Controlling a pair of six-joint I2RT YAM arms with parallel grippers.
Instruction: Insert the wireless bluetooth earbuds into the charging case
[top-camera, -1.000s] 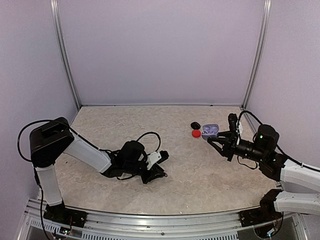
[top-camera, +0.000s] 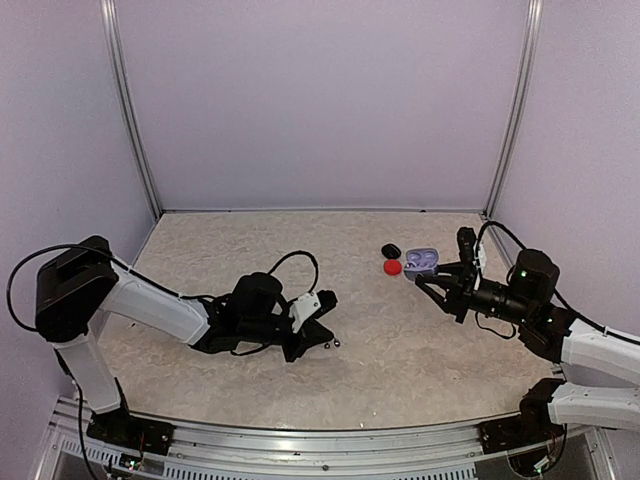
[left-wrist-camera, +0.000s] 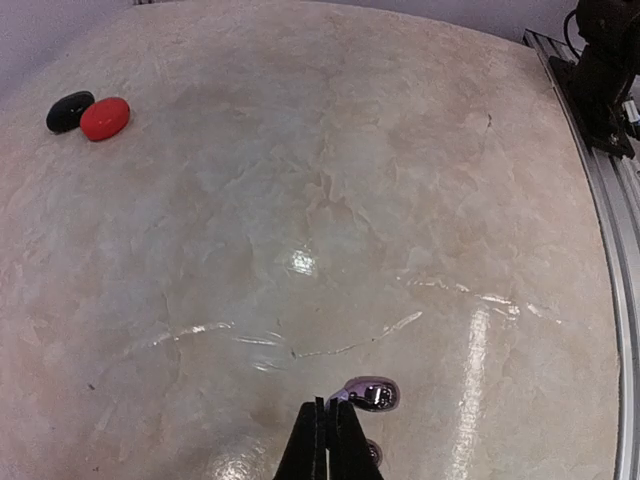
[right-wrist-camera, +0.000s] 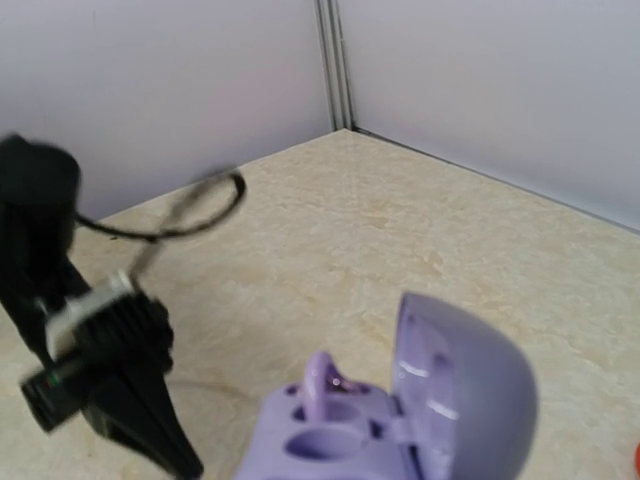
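My left gripper is shut on a small purple earbud (left-wrist-camera: 374, 393), whose shiny rounded end sticks out past the fingertips; the fingers hide much of the rest. Seen from the top, this left gripper (top-camera: 322, 341) is low at the front middle, with the earbud (top-camera: 337, 343) at its tip. My right gripper (top-camera: 432, 286) is shut on the purple charging case (top-camera: 421, 259). In the right wrist view the case (right-wrist-camera: 320, 465) has its lid (right-wrist-camera: 480, 390) open. Another earbud (right-wrist-camera: 318, 388) sits in one slot; the nearer round slot is empty. The right fingers are hidden there.
A black oval object (top-camera: 391, 251) and a red one (top-camera: 392, 268) lie side by side just left of the case. The table between the two grippers is otherwise clear. The metal rail (top-camera: 320, 435) runs along the front edge.
The right arm and case have stayed still.
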